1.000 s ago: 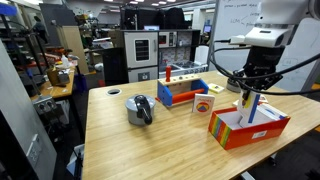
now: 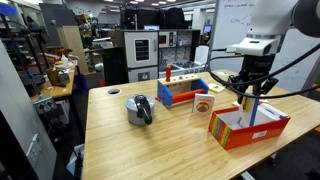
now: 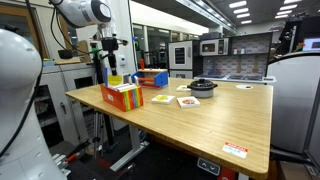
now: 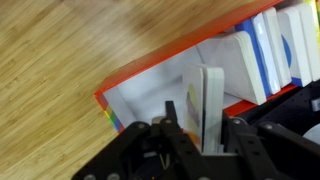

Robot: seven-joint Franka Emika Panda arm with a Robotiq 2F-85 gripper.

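Observation:
My gripper (image 2: 249, 92) points down into a red-orange box (image 2: 229, 133) with a striped, colourful corner, at the right of the table. In the wrist view a thin upright book (image 4: 208, 98), pale-edged, stands inside the box with its top end between my fingers. Whether the fingers press on it cannot be told. Several other books (image 4: 237, 64) with white and blue edges stand at one end of the box. In the second exterior view the box (image 3: 124, 98) sits near the table corner, with a yellow item (image 3: 116, 80) showing above it beneath the arm.
A small card with a rainbow picture (image 2: 203, 104) stands left of the box. Behind it is a blue and red wooden rack (image 2: 180, 88). A silver pot (image 2: 139, 108) stands further left. The table's front left is bare.
The arm has shifted slightly left and down over the box. The box, pot, card and rack have stayed in place.

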